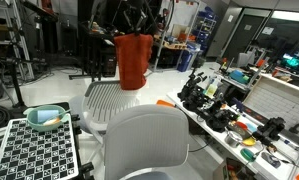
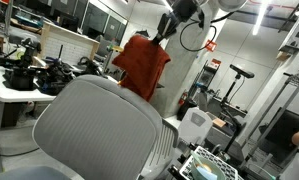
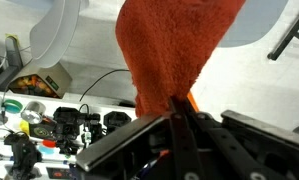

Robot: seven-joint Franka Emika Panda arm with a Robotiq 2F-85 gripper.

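Note:
A red-orange cloth (image 1: 134, 62) hangs down from my gripper (image 1: 136, 32), above and behind the grey chair (image 1: 147, 138) in exterior view 1. In exterior view 2 the same cloth (image 2: 142, 66) dangles below the gripper (image 2: 169, 28), near the top of the chair back (image 2: 94, 120). The wrist view has the cloth (image 3: 169, 50) spreading away from the gripper, whose fingers are shut on its edge. The fingertips are dark and partly lost against the cloth.
A light-blue bowl (image 1: 47, 117) sits on a black-and-white perforated surface (image 1: 34, 150) at the left. A second chair (image 1: 111, 98) stands beyond the near one. Tables with dark equipment (image 1: 204, 95) run along the right. Open floor (image 1: 204, 160) lies between.

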